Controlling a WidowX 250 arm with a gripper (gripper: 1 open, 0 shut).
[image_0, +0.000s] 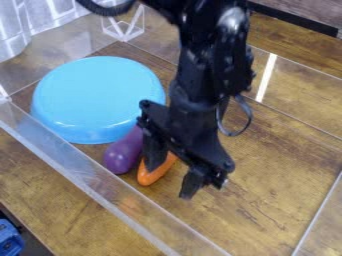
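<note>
My black gripper (179, 160) reaches down from the top over the middle of the wooden table, its fingers low beside an orange carrot (154, 172), which it partly hides. A purple eggplant (124, 152) lies just left of the carrot. Whether anything is between the fingers cannot be told.
A blue round bowl or plate (94, 92) sits at the upper left. A clear plastic edge runs along the left and lower front. The wooden table (281, 180) is bare on the right.
</note>
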